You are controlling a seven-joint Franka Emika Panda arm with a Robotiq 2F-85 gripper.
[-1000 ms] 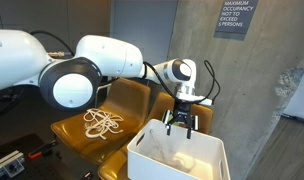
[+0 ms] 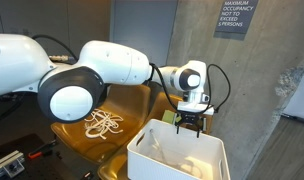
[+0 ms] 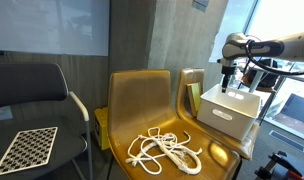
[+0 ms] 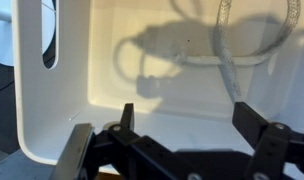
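My gripper is open, with a clear gap between its dark fingertips. It hangs over the white box (image 2: 140,157), above the opening. Inside the box, a grey-white rope (image 4: 226,62) lies curled along the floor; one end runs toward the fingers at the right of the wrist view. A gap shows between the rope and the fingers in that view, though the exact height cannot be told. Another white rope (image 2: 98,123) lies loosely coiled on a brown chair seat, also plain as the coiled rope (image 3: 170,149) in the second exterior view.
The box stands on a chair, its walls (image 4: 32,100) rising around the space below the gripper. A yellow-green panel (image 3: 193,98) leans behind it. A grey chair (image 3: 72,110) with a checkered board (image 3: 26,150) stands apart at the left.
My gripper has dropped a little and shifted right over the box. It stays open, and neither rope has visibly moved.
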